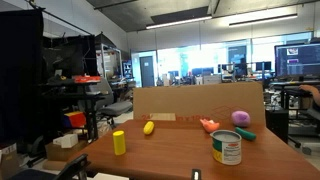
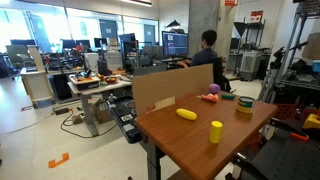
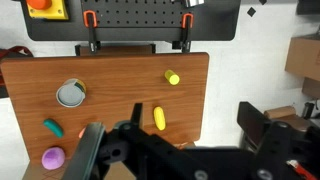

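My gripper is open at the lower edge of the wrist view, dark fingers spread wide with nothing held between them. Below it, a brown table point(image 3: 120, 75) carries several separate objects. A yellow cylinder point(image 1: 119, 143) stands upright at the left in exterior view 1. Behind it lies an elongated yellow object point(image 1: 148, 128). On the right side is a labelled can point(image 1: 227, 149), with a red-orange object point(image 1: 209, 125), a purple round object point(image 1: 240, 118) and a green oblong object point(image 1: 245, 134) farther back. In the wrist view, the gripper partly hides the red-orange object.
A cardboard panel point(image 1: 190, 102) stands along the table's far edge. In the wrist view, a black bench point(image 3: 140, 25) with orange-edged brackets borders the opposite side. Bare tabletop lies between the can and the yellow cylinder. A person point(image 2: 207, 50) is beyond the table.
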